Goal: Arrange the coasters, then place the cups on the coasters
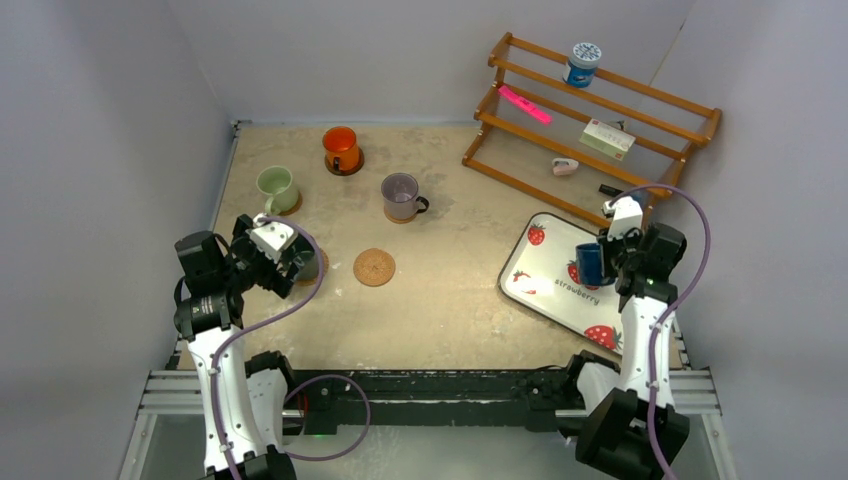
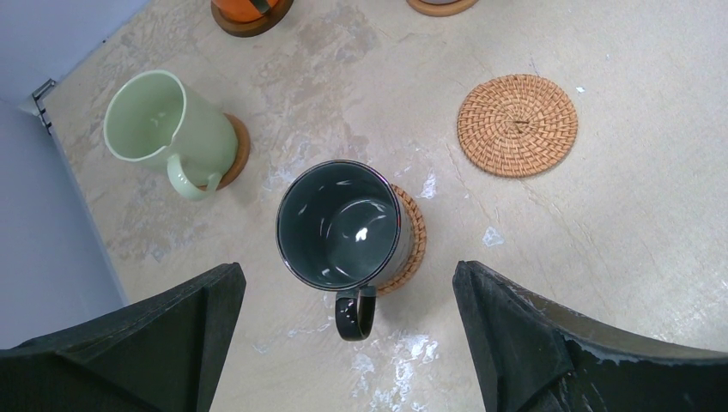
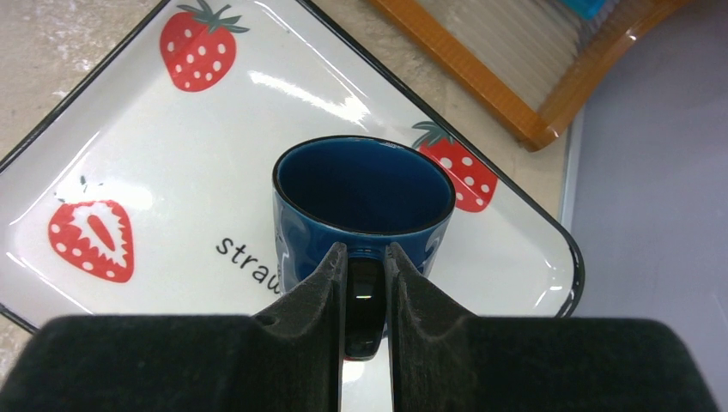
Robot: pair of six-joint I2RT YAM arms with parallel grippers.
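A blue cup [image 3: 360, 193] with a dark handle hangs over the strawberry tray [image 3: 185, 163]. My right gripper is shut on that handle, one finger on each side. In the top view the cup [image 1: 590, 265] hides part of the tray's print. A bare woven coaster [image 1: 374, 267] lies mid-table, left of the tray, and also shows in the left wrist view. My left gripper stands open above a dark grey cup [image 2: 339, 227] that sits on another woven coaster [image 2: 416, 232]; nothing is held between its fingers.
A green cup [image 1: 277, 188], an orange cup [image 1: 340, 146] and a purple-grey cup [image 1: 400, 194] stand on coasters at the back left. Behind the tray rises a wooden rack [image 1: 590, 96] with small items. The table between coaster and tray is clear.
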